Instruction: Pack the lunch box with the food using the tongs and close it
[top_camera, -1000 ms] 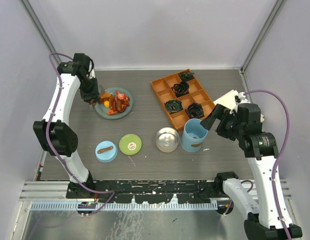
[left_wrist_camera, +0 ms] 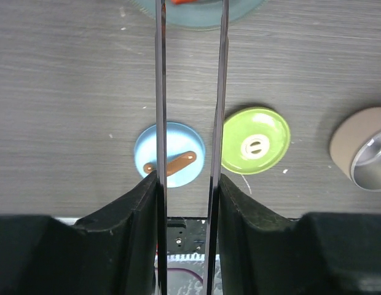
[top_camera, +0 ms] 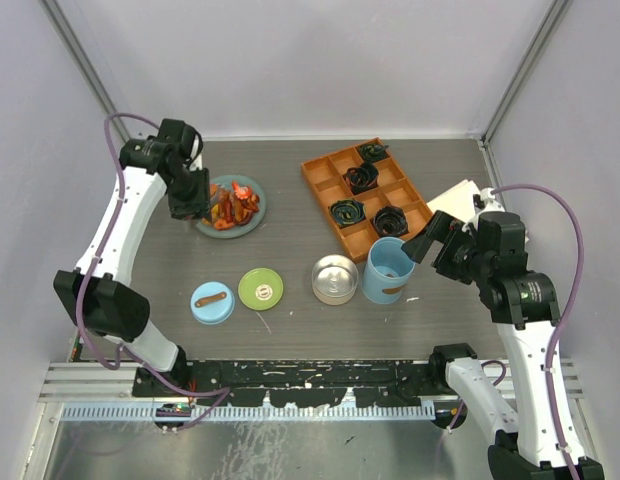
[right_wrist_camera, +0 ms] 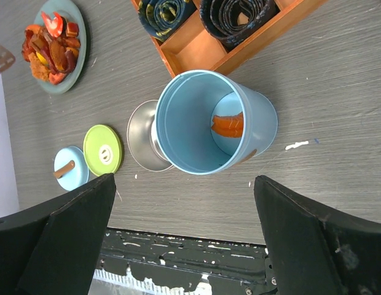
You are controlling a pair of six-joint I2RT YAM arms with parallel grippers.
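A plate of fried food pieces (top_camera: pixel 240 205) lies at back left, with my left gripper (top_camera: pixel 195 195) over its left side; in the left wrist view two long parallel fingers hang down, their tips out of sight, the gap partly open. My right gripper (top_camera: pixel 425 240) stands open above a blue cup (right_wrist_camera: pixel 258 123) holding an orange piece (right_wrist_camera: pixel 226 125). A metal container (top_camera: pixel 335 275), a green lid (left_wrist_camera: pixel 255 141) and a light-blue lid with a brown handle (top_camera: pixel 213 310) lie in front.
An orange compartment tray (top_camera: pixel 330 180) with dark coiled items stands at back right, pale sheets (top_camera: pixel 455 200) beside it. The table is clear between plate and lids.
My left gripper has risen and shifted slightly right over the plate, its arm changing posture. The right arm is still.
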